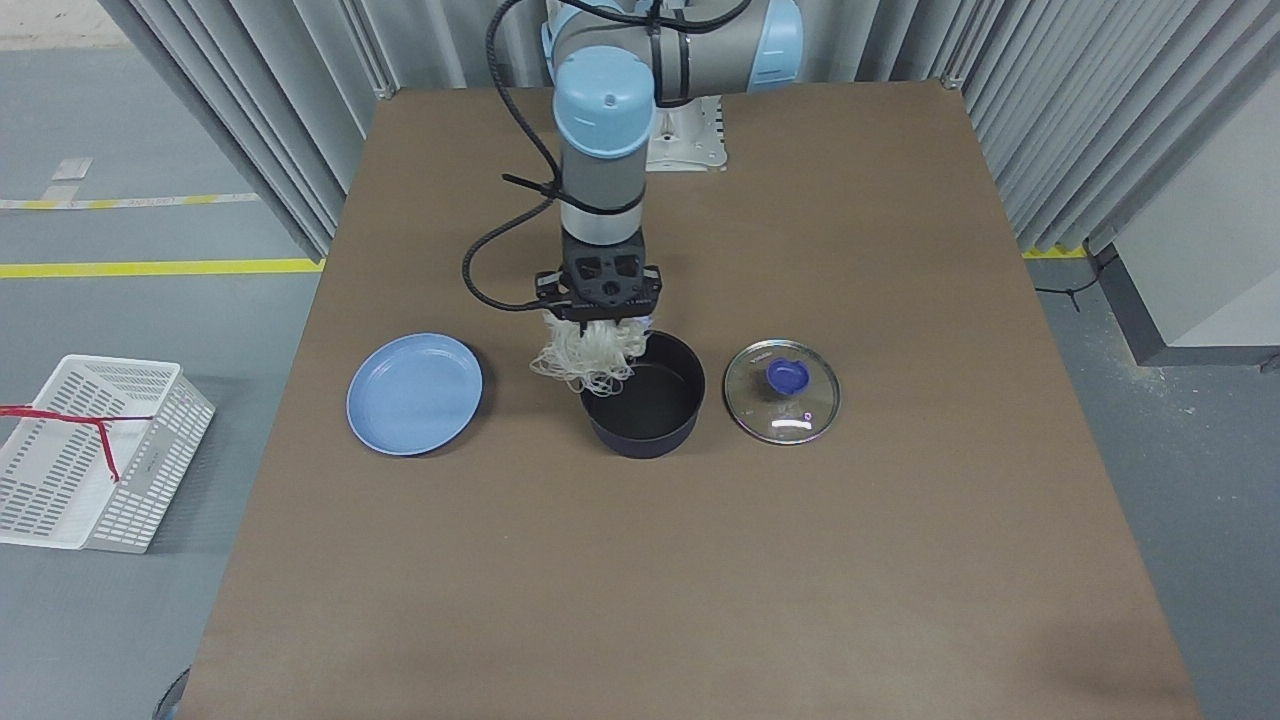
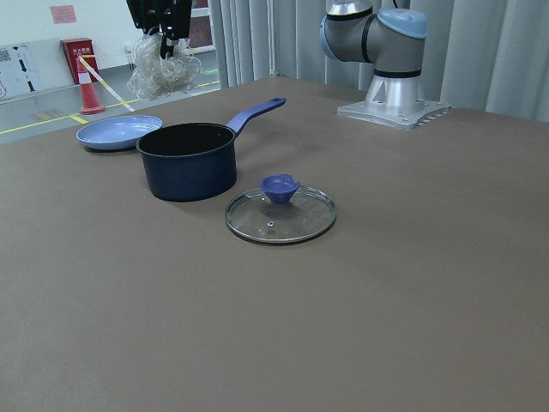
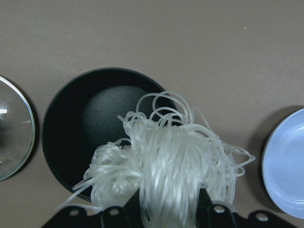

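My gripper (image 1: 600,314) is shut on a tangle of white translucent noodle-like strands (image 1: 588,354), held in the air over the rear-left part of a dark saucepan (image 1: 648,420). In the left view the bundle (image 2: 161,73) hangs well above the pan (image 2: 187,176); in the wrist view loose loops spread past the pan's right rim. A blue plate (image 1: 413,395) lies empty to the pan's left. The glass lid (image 1: 781,408) with blue knob rests on the table to its right. The pan's blue handle (image 2: 257,110) is hidden behind the arm in the front view.
The brown table (image 1: 720,576) is clear in front of the pan and to the right of the lid. A white plastic basket (image 1: 132,504) stands on the floor left of the table. The robot base (image 2: 392,110) is at the back.
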